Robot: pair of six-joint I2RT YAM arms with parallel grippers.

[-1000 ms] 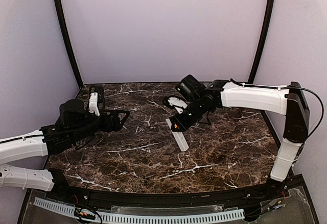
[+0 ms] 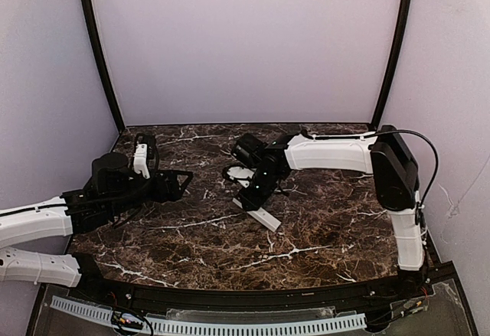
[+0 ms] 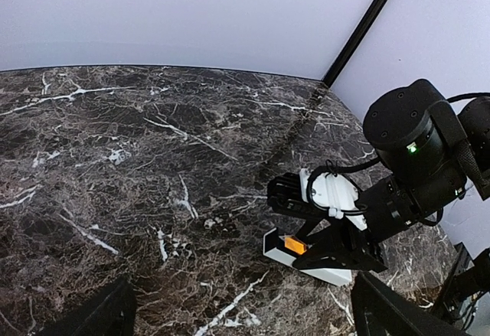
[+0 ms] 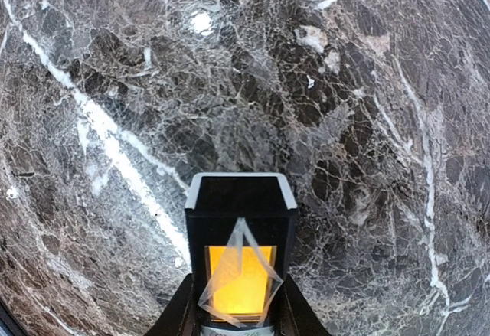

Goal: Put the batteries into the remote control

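Note:
A long white remote control (image 2: pixel 264 219) with a black end slants across the middle of the table, and my right gripper (image 2: pixel 249 198) is shut on it near its far-left end. In the right wrist view the black end of the remote control (image 4: pixel 241 225) points away between the fingers, with an orange patch (image 4: pixel 241 286) under a clear strip. The orange patch (image 3: pixel 294 245) also shows in the left wrist view. Apart on the left side, my left gripper (image 2: pixel 184 186) stands open and empty. I can make out no loose batteries.
Bare dark marbled table (image 2: pixel 199 252) lies between the two arms and along the front. Pale walls (image 2: pixel 245 45) close off the back and sides. A perforated metal rail (image 2: pixel 253 327) runs along the front edge.
My right gripper has moved left and toward the front, swinging the far end of the remote control leftward. Its near end has shifted little. In the top view the left arm looks still.

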